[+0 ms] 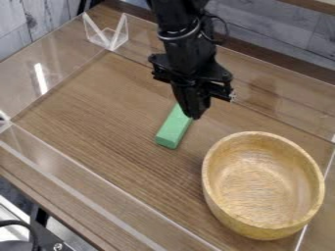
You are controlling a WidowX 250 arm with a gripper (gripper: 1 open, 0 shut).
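The black gripper (pixel 197 96) reaches down from the top of the view over a green rectangular block (pixel 171 129), which lies flat on the wooden table (pixel 85 142). The gripper's fingertips are just above and beside the block's upper end; they look close together, with nothing clearly seen between them. A round, empty tan bowl (pixel 262 191) stands at the lower right, apart from the block.
A clear plastic piece (pixel 108 31) is at the back left. A low wall edge runs along the back right. The table's left and middle front are clear. Black cables show at the lower left corner.
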